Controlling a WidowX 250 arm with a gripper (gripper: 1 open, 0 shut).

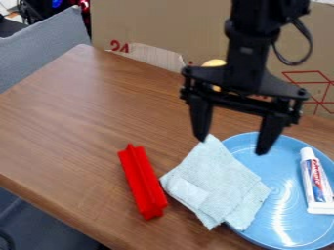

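My black gripper (232, 140) is open, its two fingers pointing down above the back edge of a pale folded cloth (209, 186), with nothing visible between them. The cloth lies partly on a blue plate (280, 229) at the lower right. A toothpaste tube (315, 182) lies on the right part of the plate. A red bar-shaped object (143, 182) lies on the wooden table left of the cloth. A yellow object (210, 63) at the back is mostly hidden behind the gripper.
The wooden table (81, 117) is clear on its left half. A cardboard box (144, 29) stands along the back. A grey surface (29, 54) lies beyond the table's left edge.
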